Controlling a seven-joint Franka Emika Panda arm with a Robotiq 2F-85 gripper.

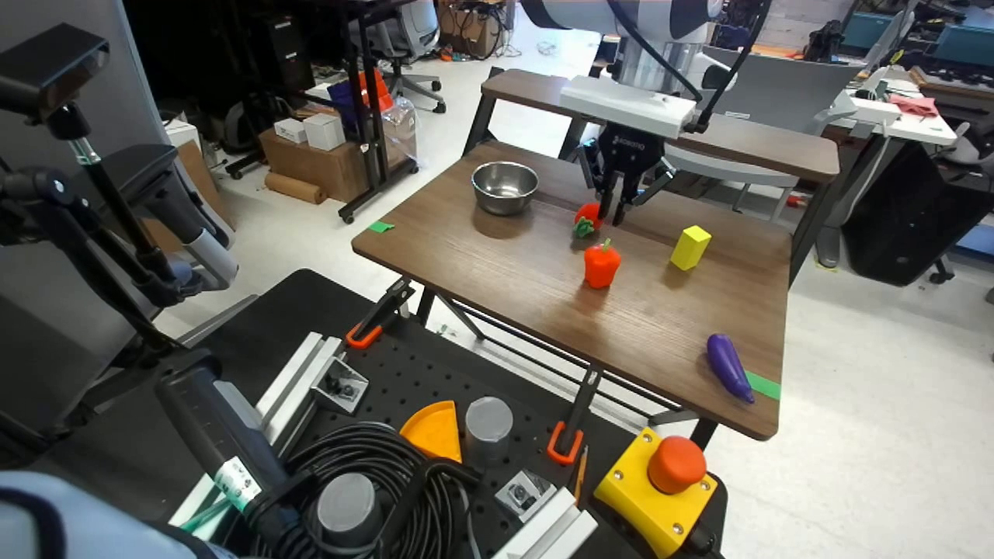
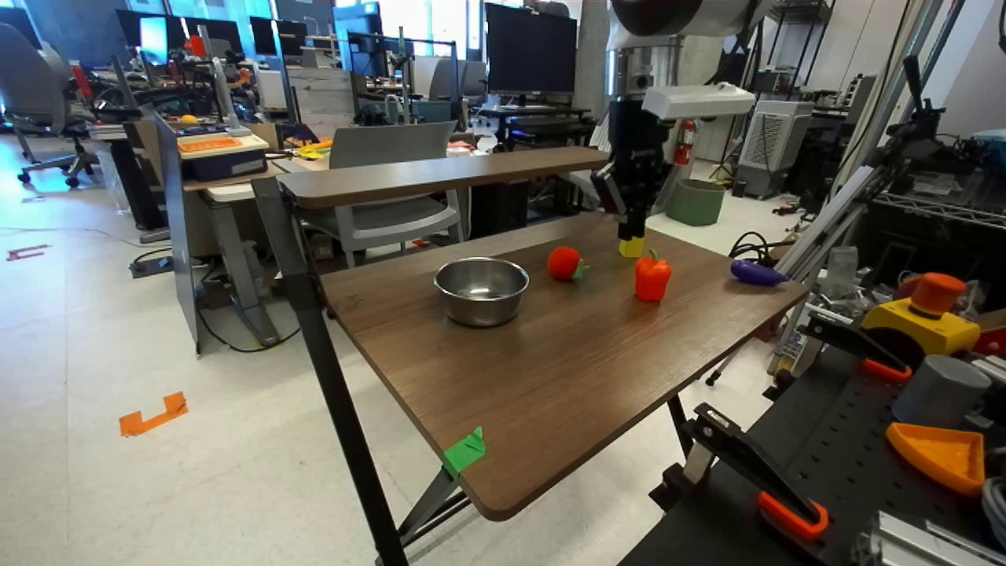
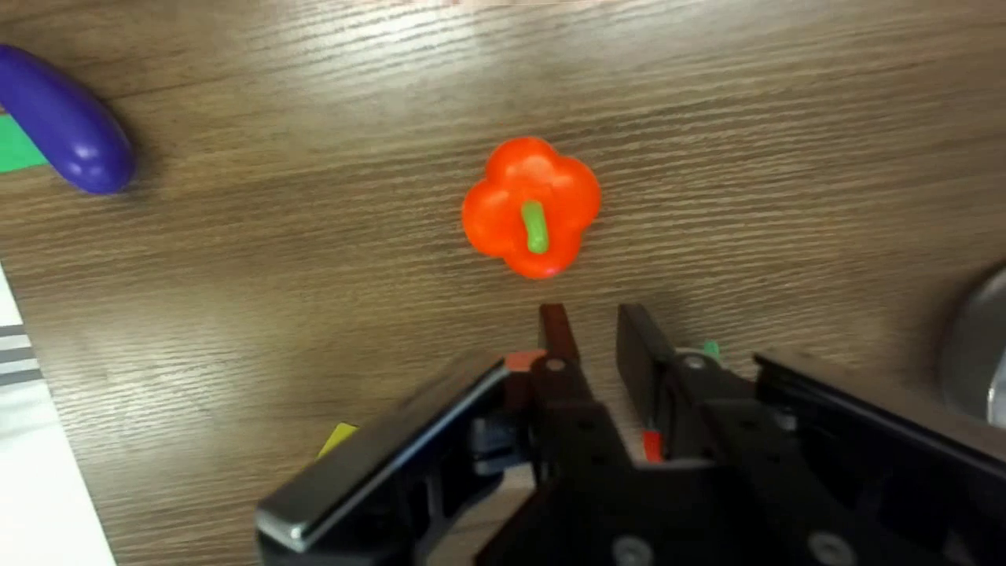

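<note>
An orange bell pepper with a green stem stands upright on the wooden table, and the wrist view shows the pepper from above. My gripper hangs above and behind it, clear of it. Only a narrow gap separates the two fingers of my gripper, and nothing is held there. Beside the pepper, farther back, lies a red tomato with green leaves. My fingers mostly cover the tomato in the wrist view. A steel bowl sits at the table's back left.
A yellow block stands right of the pepper. The purple eggplant lies near the front right corner beside green tape. A raised shelf spans the back edge. The table's front left is clear.
</note>
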